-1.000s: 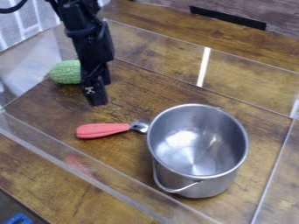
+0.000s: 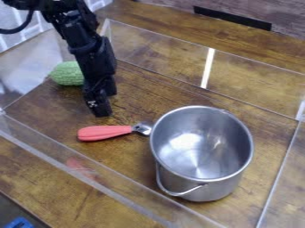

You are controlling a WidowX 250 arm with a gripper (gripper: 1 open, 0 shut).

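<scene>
My black gripper [image 2: 100, 100] hangs low over the wooden table at the upper left, open, its fingertips near the surface just right of a green bumpy vegetable [image 2: 66, 74], which the arm partly hides. In front of the gripper lies a red-handled utensil [image 2: 105, 133] with a metal end that reaches toward a steel pot [image 2: 201, 151] with a wire handle, standing at the lower right.
Clear low walls or panels [image 2: 48, 147] border the work area. A white strip [image 2: 209, 69] lies at the back. The wooden surface [image 2: 161, 85] between gripper and back is clear. A blue object [image 2: 17, 223] sits at the bottom-left corner.
The gripper has moved slightly downward in the view, a little nearer the red-handled utensil. The objects on the table have not visibly moved.
</scene>
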